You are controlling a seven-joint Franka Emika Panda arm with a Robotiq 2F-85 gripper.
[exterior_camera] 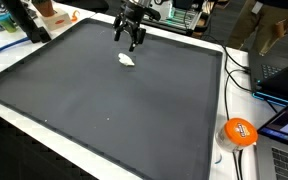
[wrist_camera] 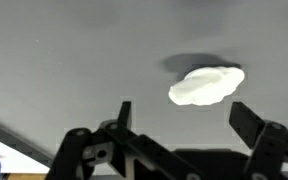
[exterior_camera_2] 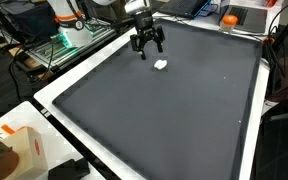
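Observation:
A small white crumpled piece (exterior_camera: 126, 60), perhaps cloth or paper, lies flat on the dark grey board (exterior_camera: 114, 105) near its far side. The wrist view shows the white piece (wrist_camera: 206, 86) from above, beyond the fingertips and right of the middle between them, with bare board around it. My gripper (exterior_camera_2: 147, 48) hangs above the board beside the piece, its fingers spread wide and nothing between them. Both black fingers (wrist_camera: 124, 115) show in the wrist view, clear of the piece.
Most of the board is bare. An orange-topped white object (exterior_camera: 237, 134) stands off its right side, with a laptop (exterior_camera: 274, 82) and cables beyond. Bottles and other clutter lie along the far left, outside the board's pale edge.

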